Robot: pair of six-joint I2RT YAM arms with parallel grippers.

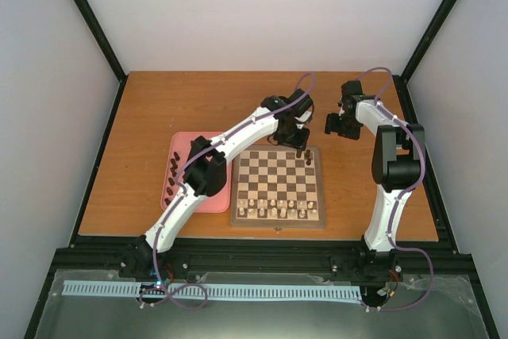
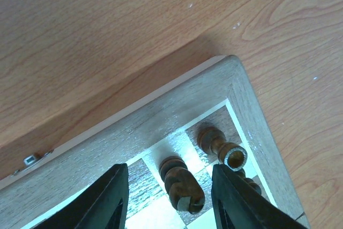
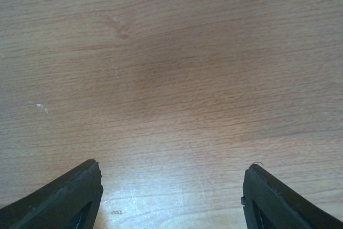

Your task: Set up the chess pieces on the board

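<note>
The chessboard (image 1: 238, 222) carries light pieces (image 1: 273, 213) along its near side. At its far right corner, in the left wrist view, a dark rook (image 2: 235, 156) stands in the corner square, with a dark pawn (image 2: 252, 185) partly hidden behind it. Beside the rook a dark knight (image 2: 181, 182) stands upright on its square. My left gripper is open, one finger to each side of the knight, with gaps showing between the knight and both fingers. My right gripper is open above bare table, nothing between its fingers.
A pink tray (image 1: 213, 206) left of the board holds several dark pieces (image 1: 171, 172), partly covered by the left arm. The board's middle squares are empty. Bare table (image 1: 357, 188) lies to the right of the board.
</note>
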